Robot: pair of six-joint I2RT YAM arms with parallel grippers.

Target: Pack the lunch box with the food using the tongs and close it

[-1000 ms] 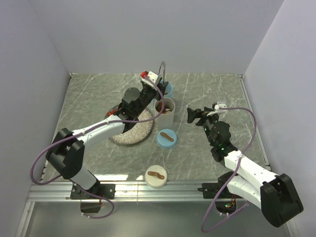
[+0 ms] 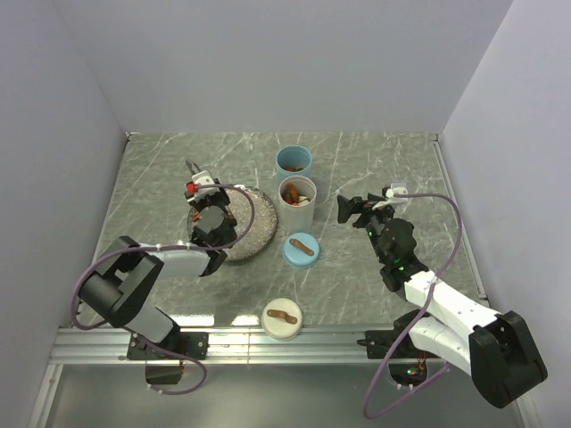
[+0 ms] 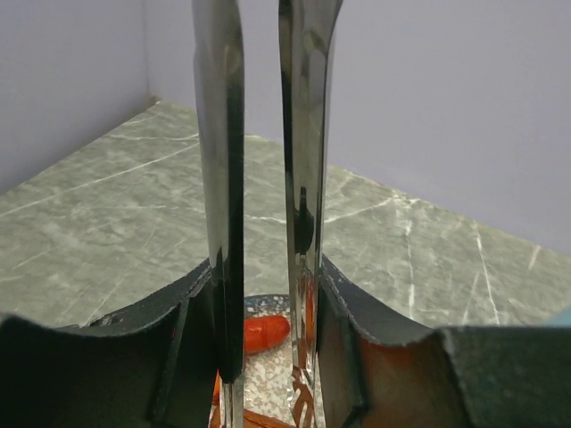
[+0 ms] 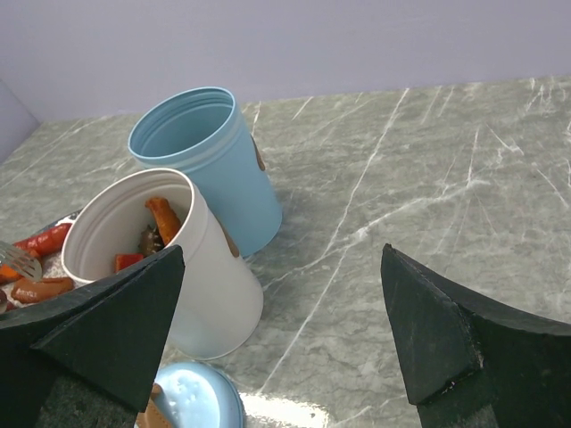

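Observation:
Over the left part of the round speckled plate (image 2: 259,223) hangs my left gripper (image 2: 203,185). In the left wrist view its black fingers (image 3: 183,343) stand apart, with the two shiny arms of metal tongs (image 3: 220,223) between them. A red sausage (image 3: 265,333) shows below, partly behind the tongs. The white canister (image 4: 219,294) holds a brown drumstick (image 4: 164,218) and other food, including something red. Behind it stands the blue canister (image 4: 254,201), its bottom hidden. My right gripper (image 2: 357,208) is open and empty, above bare table right of the canisters.
A blue lid (image 2: 295,259) with a brown handle lies in front of the white canister. Nearer the front edge is a white lid (image 2: 282,331). Sausages (image 4: 42,290) lie on the plate. The table's right side is clear beyond the right arm.
My left gripper, carrying the tongs, has swung left from beside the canisters to the plate's left part. The right arm, canisters and lids stay where they were.

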